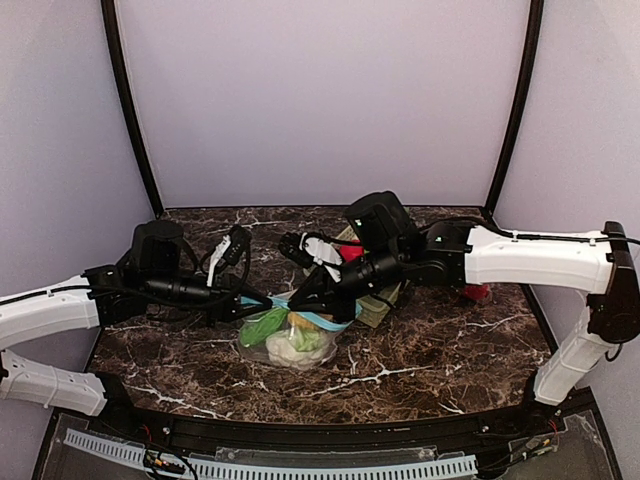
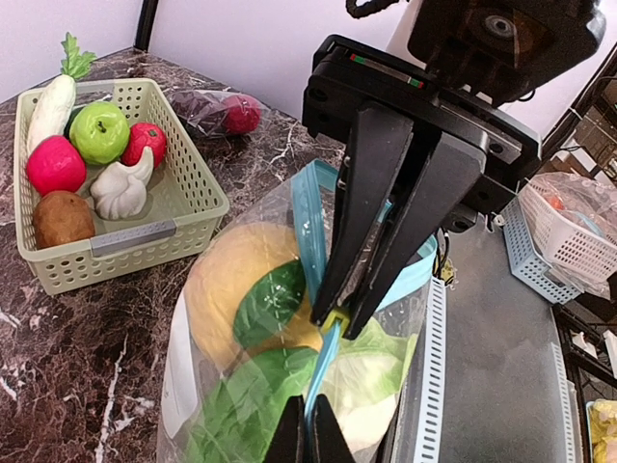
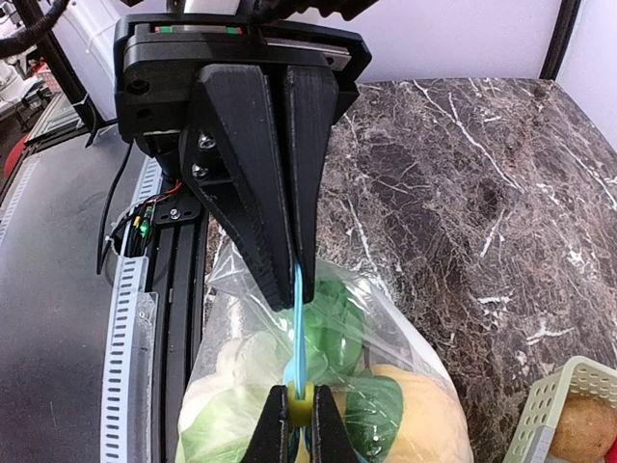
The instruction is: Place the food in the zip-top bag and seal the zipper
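A clear bag (image 1: 312, 352) with a light-blue zipper strip hangs between my two grippers. Inside it show green, orange-yellow and whitish food. My left gripper is shut on the blue zipper strip at one side of the bag's mouth. A small yellow slider (image 3: 300, 409) sits on the strip, and my right gripper is shut on it. In the left wrist view the strip runs as one line from the left fingers to the slider. Beyond the slider, its two blue edges (image 2: 310, 231) spread apart, so that side of the mouth stands open.
Behind the right gripper stands a beige basket (image 2: 198, 188) holding several play foods. A clear bag with a red item (image 2: 241, 115) lies past it. Bare marble tabletop (image 1: 480, 360) stretches to the right and in front.
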